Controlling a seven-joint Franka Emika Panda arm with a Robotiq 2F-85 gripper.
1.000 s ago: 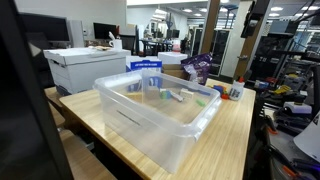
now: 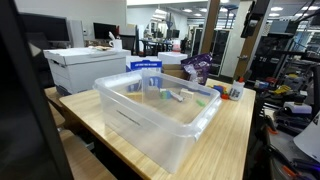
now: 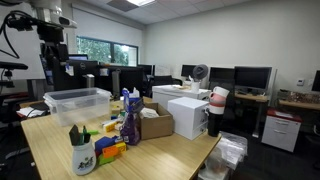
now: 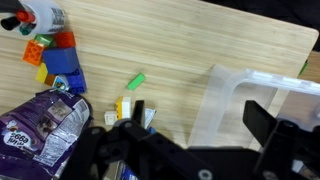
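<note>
My gripper hangs high above the table, its dark fingers spread wide with nothing between them; exterior view 2 has the gripper (image 3: 53, 50) at the upper left. Below it in the wrist view, a clear plastic bin (image 4: 213, 105) lies on the right. Exterior view 1 shows this bin (image 2: 150, 122) standing on the wooden table. A small green piece (image 4: 136, 81) lies on bare wood left of the bin. Further left are a blue block (image 4: 64, 61), a red block (image 4: 64, 40) and a purple bag (image 4: 40, 135). A white cup (image 3: 84, 158) holds dark-handled items.
Behind the bag stand an open cardboard box (image 3: 157, 126) and a white box (image 3: 187, 117). Another view shows a blue-and-white package (image 2: 145, 66) behind the bin. Bare table shows along the bin's near side and around the cup.
</note>
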